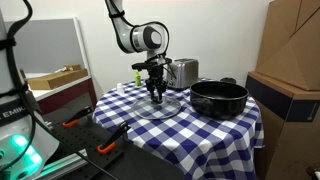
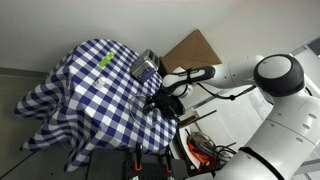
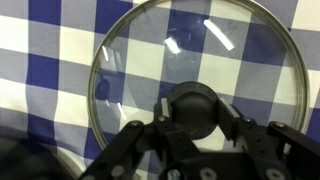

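A round glass lid [image 1: 140, 108] with a metal rim lies on the blue-and-white checked cloth. Its black knob [image 3: 193, 109] shows near the bottom middle of the wrist view. Right at the knob, my gripper has its fingers on either side of it, shut on the knob. From the side, the gripper [image 1: 156, 97] points straight down over the lid's centre. The lid looks flat on the cloth. Right of it stands a black pot [image 1: 218, 103], uncovered; its inside is mostly hidden from the side.
A silver toaster [image 1: 183, 73] stands behind the lid. A green bottle and a small white bottle [image 1: 120, 87] are at the back left. A green item [image 2: 106, 61] lies on the cloth. Free cloth extends in front of the pot.
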